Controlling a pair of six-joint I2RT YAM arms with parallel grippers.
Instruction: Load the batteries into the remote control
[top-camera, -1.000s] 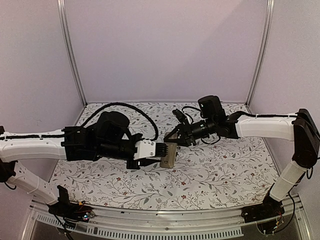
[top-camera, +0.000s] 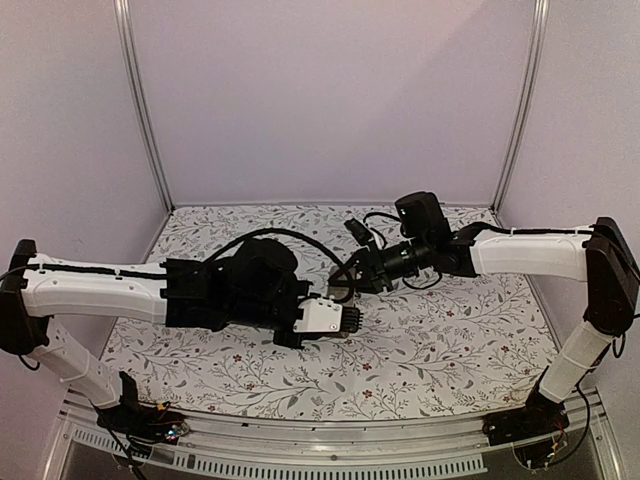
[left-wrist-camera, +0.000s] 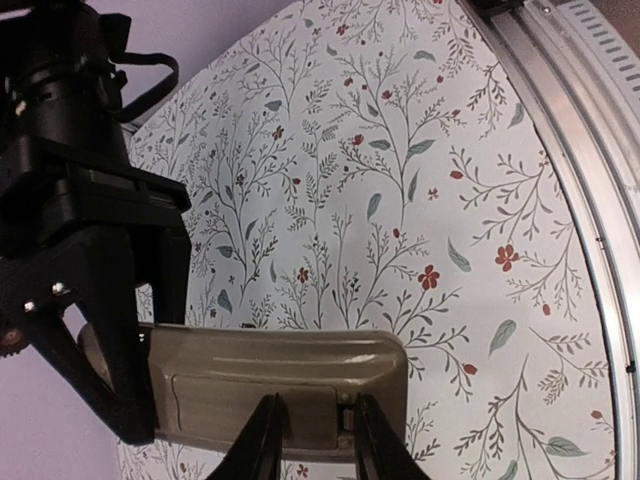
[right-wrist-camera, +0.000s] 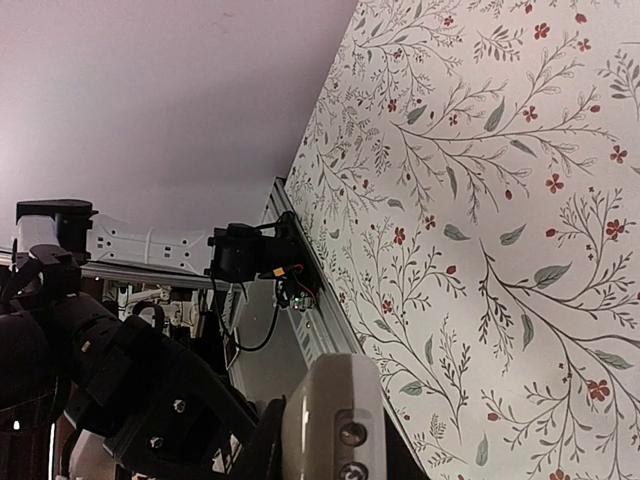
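Note:
The beige remote control (left-wrist-camera: 240, 360) is held in the air by my right gripper (top-camera: 358, 272), shut on it; in the left wrist view the black fingers grip its far end. My left gripper is at the remote's near end, its two fingertips apart over the battery cover area, beside a small slot; whether anything is between them is unclear. In the top view the left gripper (top-camera: 330, 320) hides much of the remote. The right wrist view shows the remote's end (right-wrist-camera: 332, 420) between the fingers. I cannot make out any loose batteries.
The flowered tabletop (top-camera: 230, 370) is clear around both arms. A metal rail (top-camera: 280, 430) runs along the front edge, and pale walls enclose the back and sides.
My left arm has moved right and slightly down over the remote, hiding more of it in the top view. The right arm stays still.

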